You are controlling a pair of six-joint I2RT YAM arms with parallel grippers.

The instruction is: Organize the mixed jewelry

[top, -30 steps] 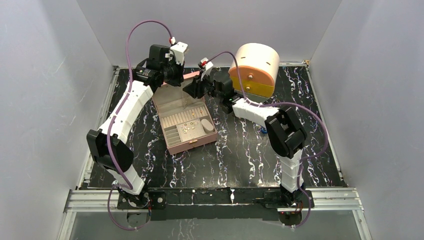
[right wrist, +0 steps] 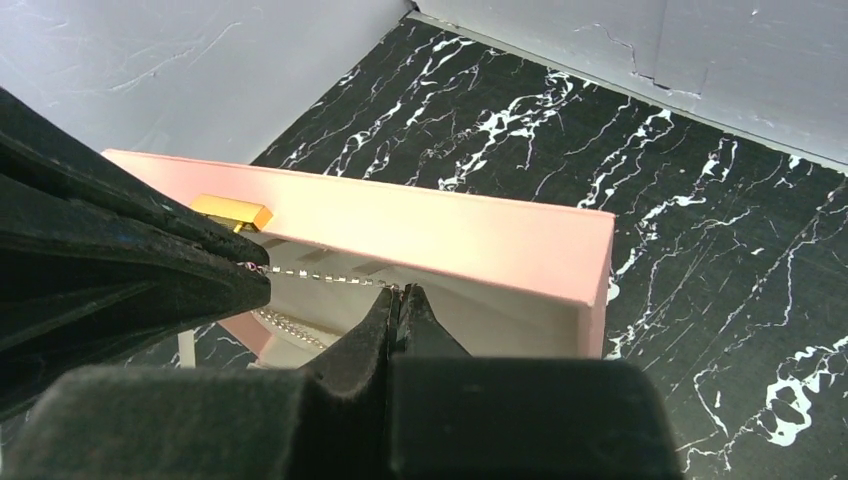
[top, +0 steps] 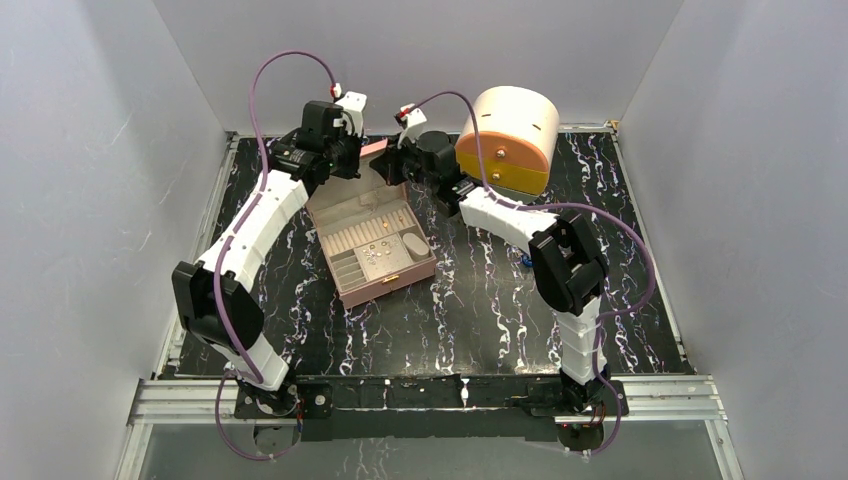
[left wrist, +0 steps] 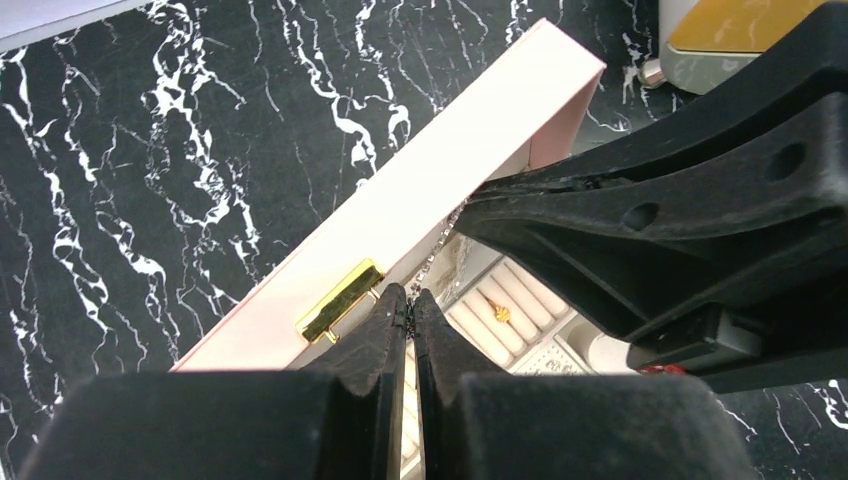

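In the top view the pink jewelry box (top: pixel 362 288) stands open, small pieces in its lower tray. Both grippers meet at its raised lid (left wrist: pixel 430 150). A silver chain (right wrist: pixel 330 278) stretches between them: my left gripper is shut on one part, my right gripper shut on another, just inside the lid's top edge beside the gold clasp (left wrist: pixel 340 298). More chain (right wrist: pixel 292 328) hangs against the lid's pale lining. An orange-gold piece (left wrist: pixel 502 312) sits in the ring rolls.
The rounded cream, orange and yellow box (top: pixel 505 140) stands at the back right. A small blue object (top: pixel 526 260) lies partly behind the right arm. The marble table is clear at front centre and right; grey walls surround it.
My left gripper has moved slightly down and toward the front-left. My right gripper has moved toward the back, near the lid's edge.
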